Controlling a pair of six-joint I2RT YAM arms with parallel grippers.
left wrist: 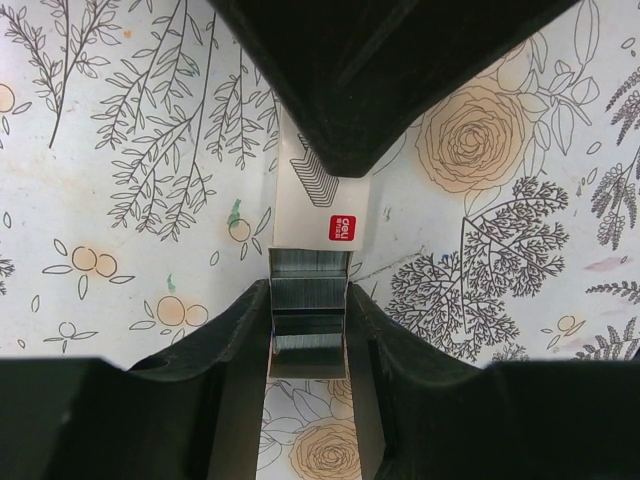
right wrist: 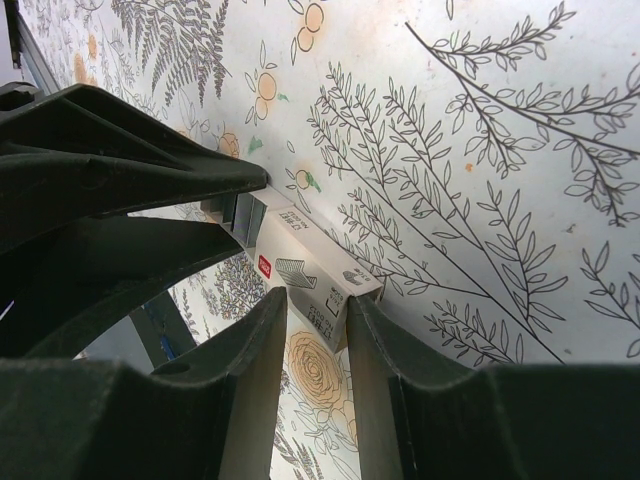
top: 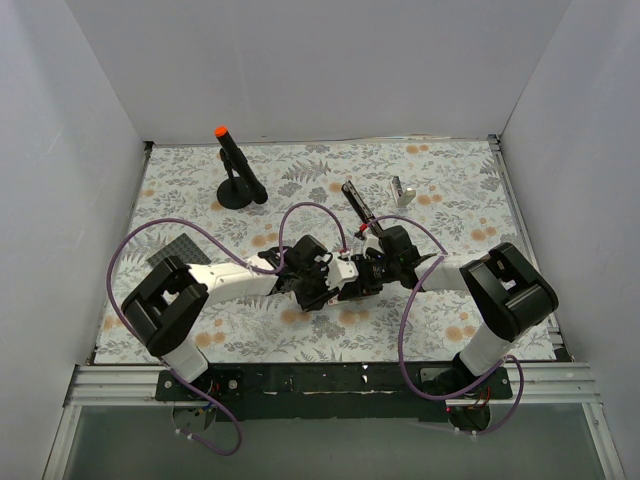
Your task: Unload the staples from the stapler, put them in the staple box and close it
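The white box of staples with a red logo is held just above the floral mat at the centre. My left gripper is shut on its metal end, seen in the left wrist view. My right gripper is at the staple box's other end in the right wrist view, its fingers close around that corner; whether they press on it I cannot tell. In the top view both grippers nearly meet over the staple box, hiding most of it.
A black stand with an orange-tipped tube is at back left, a dark grid pad at left. A long dark bar and a small white object lie behind the arms.
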